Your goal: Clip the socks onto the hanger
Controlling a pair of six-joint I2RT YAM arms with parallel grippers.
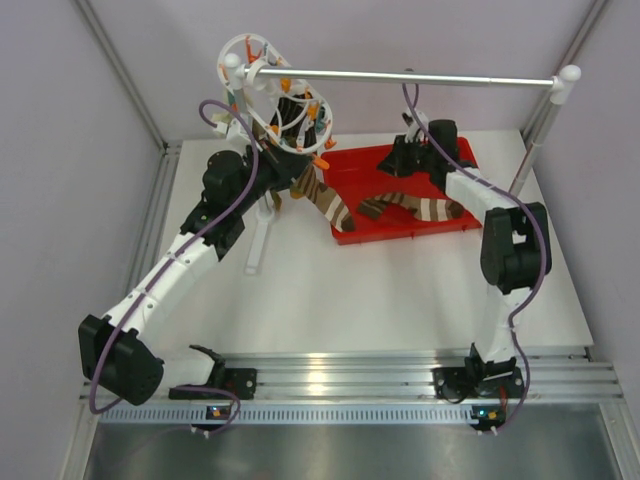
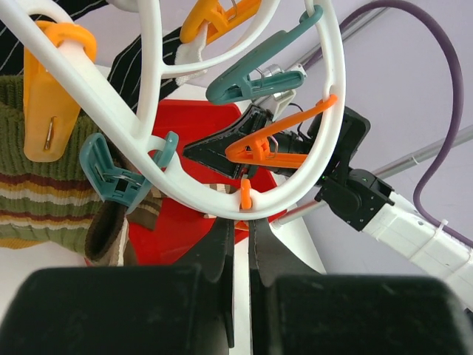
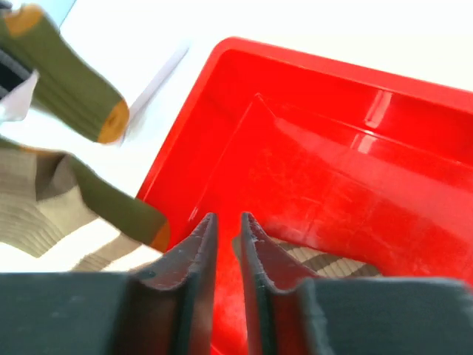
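Note:
The white round hanger (image 1: 262, 72) hangs at the upper left from the rail, with socks clipped to it. In the left wrist view its ring (image 2: 331, 140) carries several orange and teal clips. My left gripper is shut on a small orange clip (image 2: 246, 194) at the ring's lower edge. An olive striped sock (image 2: 44, 185) hangs from the hanger, as does a brown striped sock (image 1: 325, 200). Another brown striped sock (image 1: 425, 208) lies in the red bin (image 1: 350, 237). Over the bin, my right gripper is narrowly open, with nothing between its fingers.
The silver rail (image 1: 420, 77) spans above the bin. A white stand base (image 1: 258, 250) sits below the hanger. Much of the bin floor is bare, and the table's front half (image 1: 350, 300) is clear.

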